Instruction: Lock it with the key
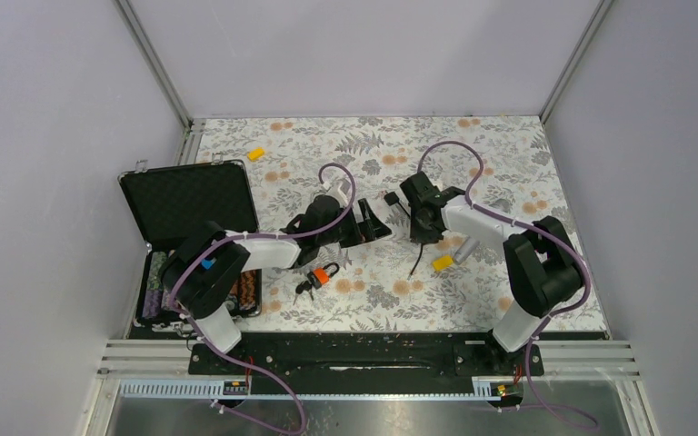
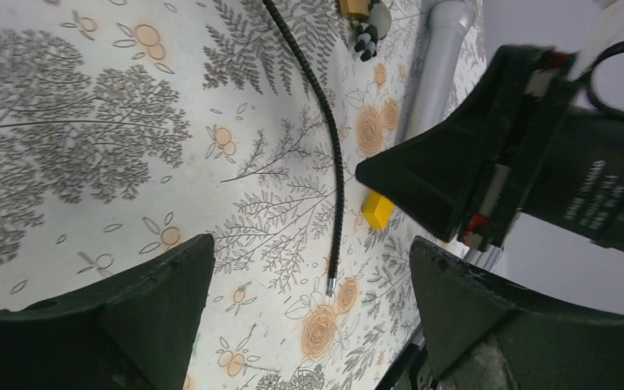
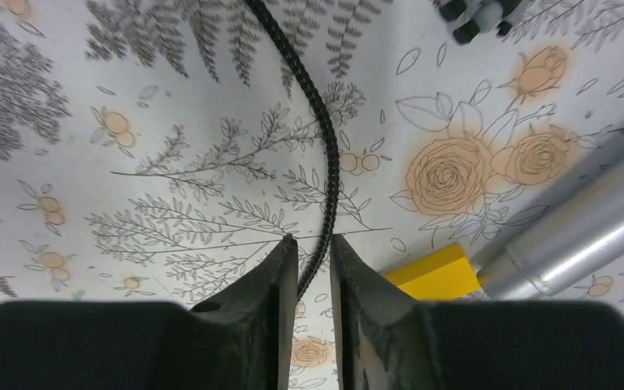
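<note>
An orange-and-black padlock [image 1: 320, 277] lies with black-headed keys [image 1: 304, 289] beside it at the front middle of the table, below my left gripper. The left gripper [image 1: 368, 232] stands open over the middle, its wide fingers empty in the left wrist view. My right gripper [image 1: 423, 234] hangs over a black braided cable [image 3: 330, 171]; in the right wrist view its fingertips [image 3: 288, 252] are slightly apart around the cable's line. Whether the cable is between them or below them I cannot tell.
An open black case [image 1: 188, 195] stands at the left. A yellow block [image 3: 431, 272] and a silver cylinder [image 3: 585, 227] lie right of the cable. Another yellow block [image 1: 255, 153] sits at the back left. The back of the table is mostly clear.
</note>
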